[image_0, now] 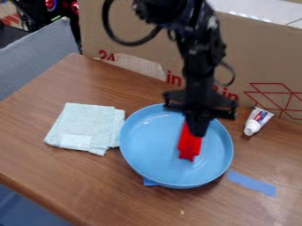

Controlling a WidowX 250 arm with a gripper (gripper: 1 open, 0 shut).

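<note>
The black gripper [199, 115] hangs from the dark arm over the back of a light blue plate [147, 154], just above a red object [189, 145] that lies on the plate's right half. The fingertips are blurred and overlap the top of the red object, so whether they are shut or touch it cannot be told.
A folded pale cloth [83, 125] lies left of the plate, a white tube [257, 121] right of it. A cardboard box [118, 31] stands behind. Blue tape [252, 183] is on the wooden table [59, 177], whose front left is clear.
</note>
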